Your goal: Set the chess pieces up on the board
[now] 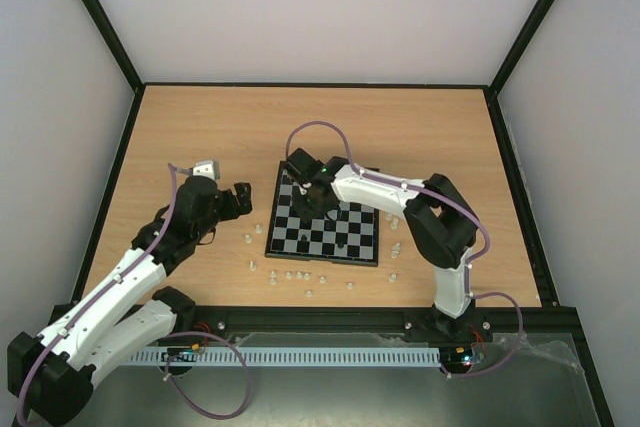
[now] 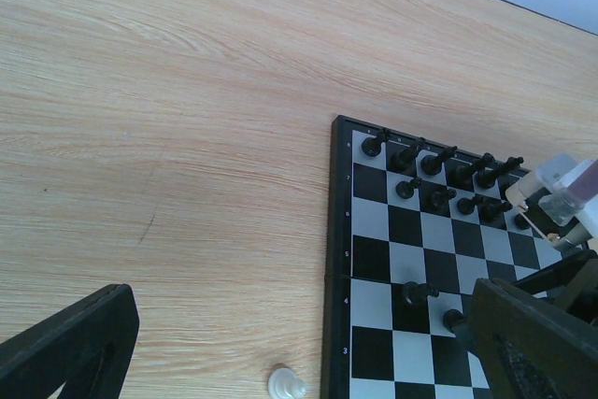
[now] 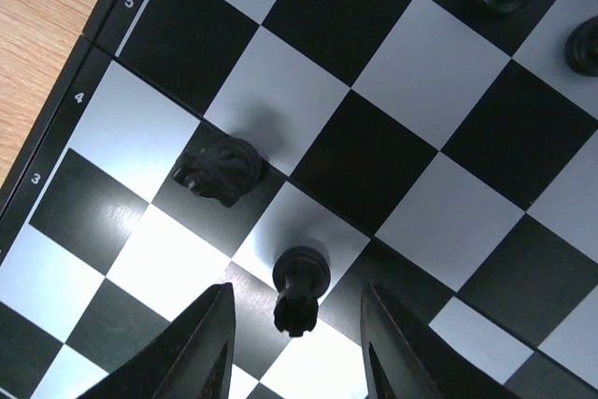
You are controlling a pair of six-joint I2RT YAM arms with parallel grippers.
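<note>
The black-and-white chessboard point(image 1: 350, 246) lies mid-table. My right gripper is over its left half, fingers apart. Between its fingers, touching neither, a black piece point(image 3: 301, 273) shows on a pale square. A black knight point(image 3: 220, 171) stands just up and left of that piece. In the left wrist view several black pieces point(image 2: 431, 163) fill part of the board's far two rows, and another black piece point(image 2: 418, 293) stands mid-board. Off the board's left side my left gripper point(image 1: 244, 199) is open and empty. White pieces point(image 1: 289, 275) sit on the table around the board.
One white piece point(image 2: 285, 383) stands beside the board's left edge. More white pieces point(image 1: 395, 248) are to the board's right. Bare table point(image 1: 200, 117) stretches behind and to the left. The right arm point(image 1: 390, 190) reaches across the board, hiding part of it.
</note>
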